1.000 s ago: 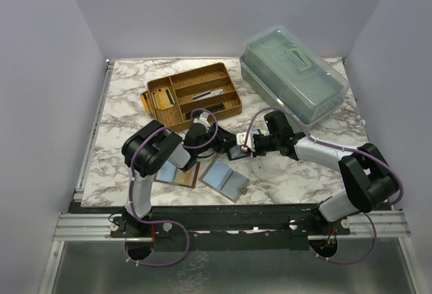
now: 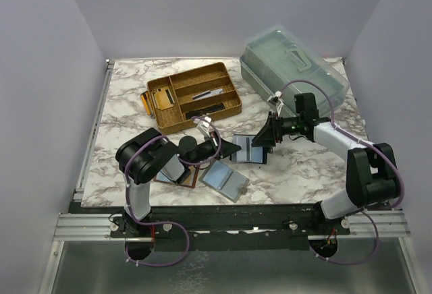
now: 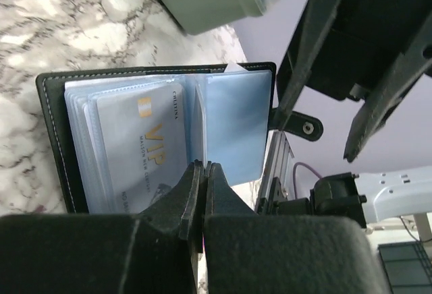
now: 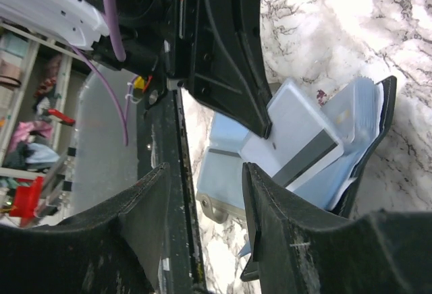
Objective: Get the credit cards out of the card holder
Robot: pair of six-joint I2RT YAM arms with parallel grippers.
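An open black card holder (image 2: pixel 262 158) lies on the marble table with its clear sleeves spread. My left gripper is shut on the edge of an upright sleeve page (image 3: pixel 198 122), pinched at its tips. That raised page shows a card with a black stripe (image 4: pixel 312 156) in the right wrist view. Left of it, a white VIP card (image 3: pixel 142 149) sits in its sleeve. My right gripper stands open by the holder's right side, nothing between its fingers. Its fingers (image 3: pixel 307 48) also show beside the snap strap (image 3: pixel 300 125).
A green lidded bin (image 2: pixel 293 65) stands close behind on the right, and a wooden divided tray (image 2: pixel 162 115) at the back left. Another open holder (image 2: pixel 225 180) lies in front; one more (image 2: pixel 188 177) is partly under the left arm. Front right is clear.
My left gripper has shifted slightly right and forward, still on the page, and the holder has turned a little. The right gripper drew back from the holder to the right.
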